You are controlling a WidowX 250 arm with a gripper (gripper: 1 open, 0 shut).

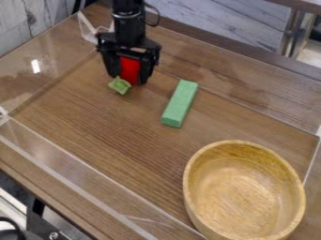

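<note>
My black gripper [128, 48] is at the top centre, open, its fingers over and around a red block [129, 69]. A small green piece [119, 85] lies at the lower left of the red block. To the right, a longer green block [179, 103] lies alone on the wooden surface. Whether the fingers touch the red block cannot be told.
A large yellow bowl [243, 202] fills the lower right. The wooden surface is clear at the left and centre. A white wall or ledge [269, 19] runs along the top right.
</note>
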